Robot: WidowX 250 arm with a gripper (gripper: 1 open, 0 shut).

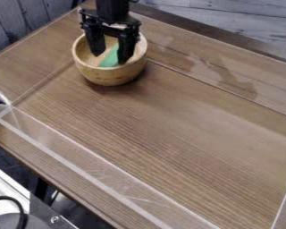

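My black gripper (110, 40) reaches down from the top over a round wooden bowl (104, 72) at the upper middle of the table, its fingers open at or inside the bowl's rim. A green object (110, 58) lies in the bowl between and below the fingers, partly hidden by the gripper. Whether the fingers touch it cannot be told.
The wooden table (170, 152) is clear to the right and in front of the bowl. Its left edge, with clear tape along it and dark items beyond, runs at the lower left. Grey planks stand at the back right.
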